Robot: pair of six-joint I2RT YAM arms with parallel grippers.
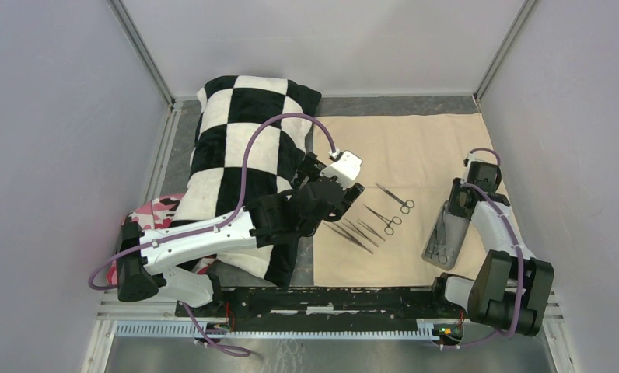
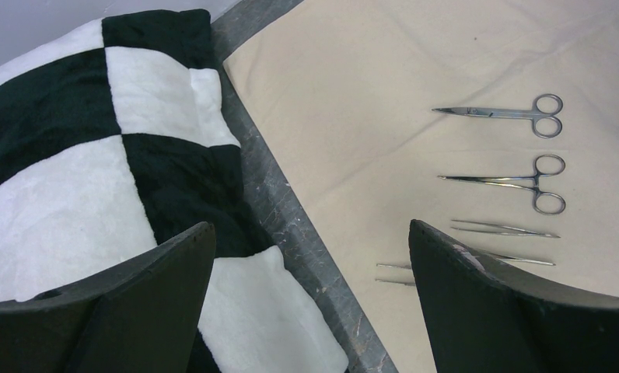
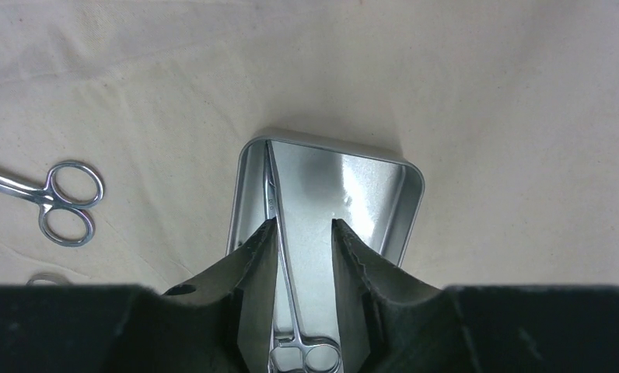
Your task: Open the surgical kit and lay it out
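Observation:
On the beige cloth [image 1: 400,148] lie scissors [image 2: 493,112], a clamp [image 2: 493,180] and several slender tweezers-like instruments [image 2: 508,229], in a column. A metal tray [image 3: 322,145] at the right holds long ring-handled instruments [image 3: 285,272]. My right gripper hangs open over the tray, its fingers either side of part of the view of those instruments, holding nothing visible. My left gripper is open and empty, above the left edge of the cloth and the instruments there.
A black-and-white checkered fabric [image 1: 244,140] fills the left side, with pink camouflage fabric [image 1: 147,214] beside it. The upper part of the beige cloth is clear. White walls bound the workspace.

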